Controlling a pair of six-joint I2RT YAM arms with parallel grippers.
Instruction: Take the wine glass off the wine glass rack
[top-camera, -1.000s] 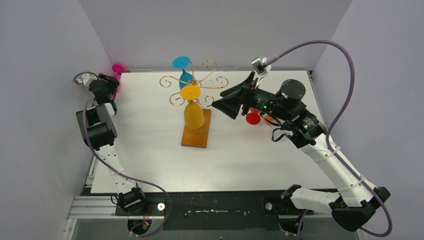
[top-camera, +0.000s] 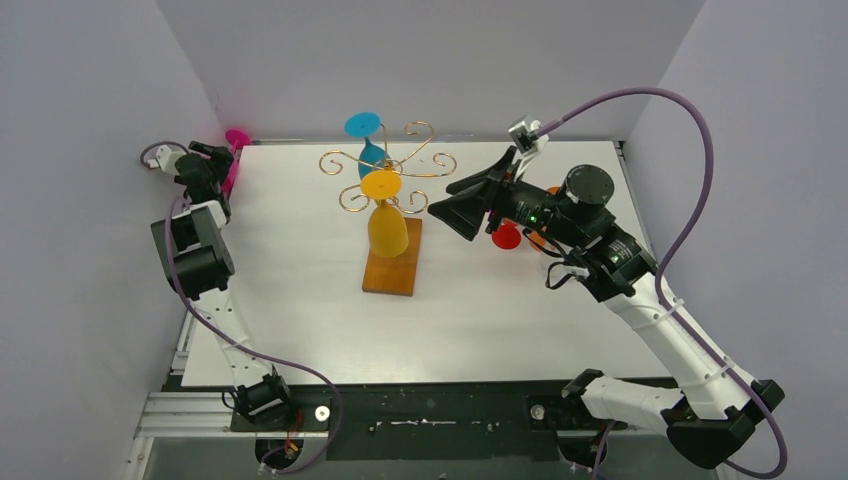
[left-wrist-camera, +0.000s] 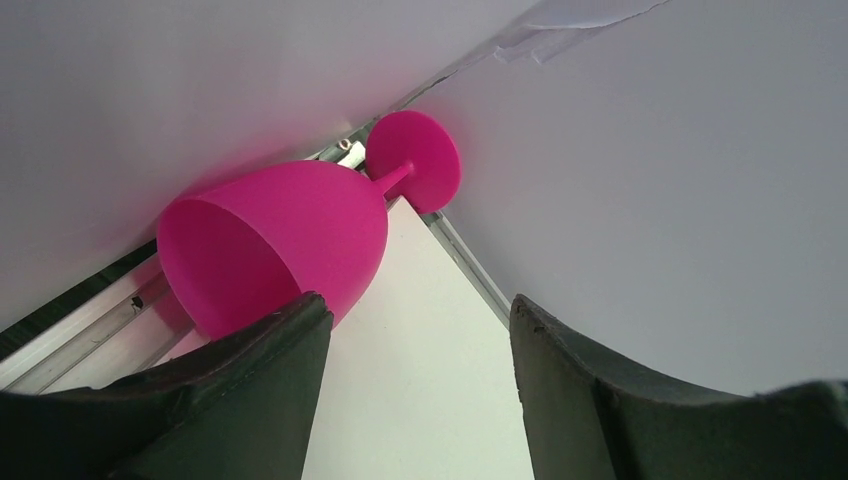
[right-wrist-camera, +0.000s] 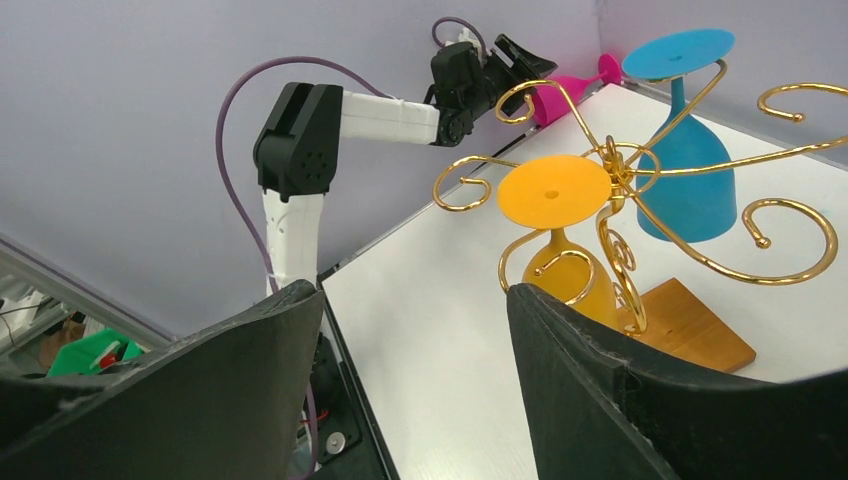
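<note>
A gold rack on a wooden base (top-camera: 392, 270) carries a yellow glass (top-camera: 388, 232) and a blue glass (top-camera: 365, 152), both hung foot up. My left gripper is at the table's back-left corner, part open and empty, above and just in front of a pink wine glass (left-wrist-camera: 320, 230) that lies on its side. My right gripper is open and empty, to the right of the rack, facing it.
A red glass (top-camera: 506, 236) and an orange one lie at the right under my right arm, partly hidden. Walls border the table at left, back and right. The front half of the white table (top-camera: 290, 340) is clear.
My left gripper has shifted slightly back and left, off the pink glass. My right arm has moved slightly to the right. The glasses on the rack are unchanged.
</note>
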